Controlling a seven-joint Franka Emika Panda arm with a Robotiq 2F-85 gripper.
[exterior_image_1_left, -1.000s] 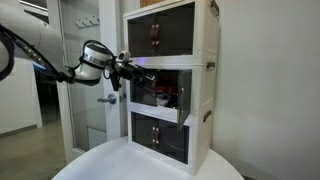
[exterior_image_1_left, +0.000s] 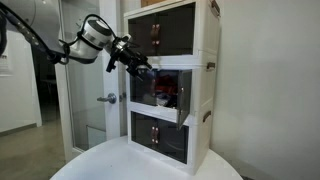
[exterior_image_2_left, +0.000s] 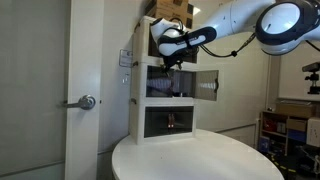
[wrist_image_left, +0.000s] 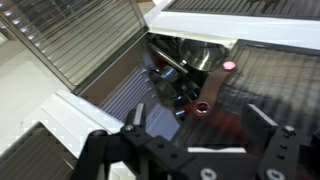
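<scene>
A white cabinet (exterior_image_1_left: 205, 85) stands on a round white table, with stacked compartments behind dark doors. Its middle compartment is open, and a dark door (exterior_image_1_left: 184, 97) swings out on the right. Inside are red items (exterior_image_1_left: 168, 86), partly in shadow. From the wrist I look down at a shiny metal bowl (wrist_image_left: 202, 55), other metal items (wrist_image_left: 168, 62) and a reddish-brown strip (wrist_image_left: 214, 85) with a pink end. My gripper has its fingers spread wide, nothing visible between them. In the first exterior view the gripper (exterior_image_1_left: 143, 69) hangs in front of the upper part of that compartment.
Above and below, the upper doors (exterior_image_1_left: 162, 33) and lower doors (exterior_image_1_left: 160, 138) are shut. The white tabletop (exterior_image_2_left: 205, 158) is bare around the cabinet. A room door with a handle (exterior_image_2_left: 86, 102) stands to the left; shelves (exterior_image_2_left: 285, 125) are far right.
The gripper now points more downward than it did about a second ago. The arm has drawn up and left. The cabinet looks unchanged.
</scene>
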